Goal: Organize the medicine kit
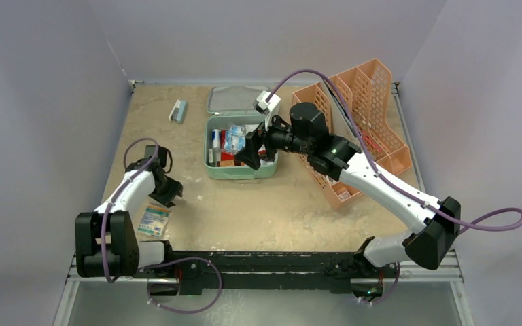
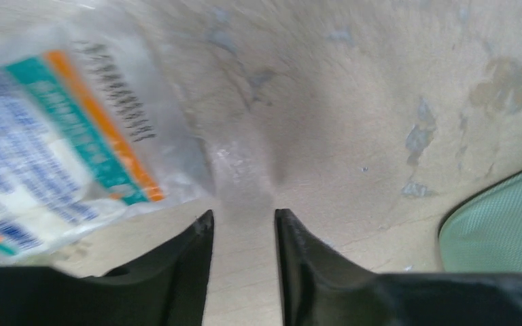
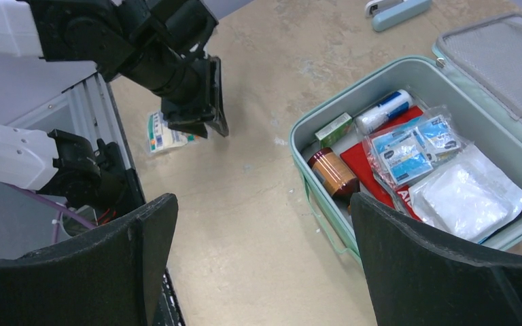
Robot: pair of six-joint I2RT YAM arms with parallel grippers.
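Observation:
The green medicine kit (image 1: 240, 172) lies open at mid table, holding a white bottle (image 3: 383, 111), brown bottle (image 3: 333, 173), small green box (image 3: 334, 130), red pouch and clear packets (image 3: 413, 145). A flat packet with teal and orange stripes (image 2: 81, 129) lies at the near left. My left gripper is low just beside it, part open, with nothing between its fingers. My right gripper stands open above the kit's near right area in the top view, empty.
An orange plastic organizer (image 1: 387, 139) fills the right of the table. A small blue-and-white object (image 1: 179, 111) lies at the back left. The front middle of the table is clear.

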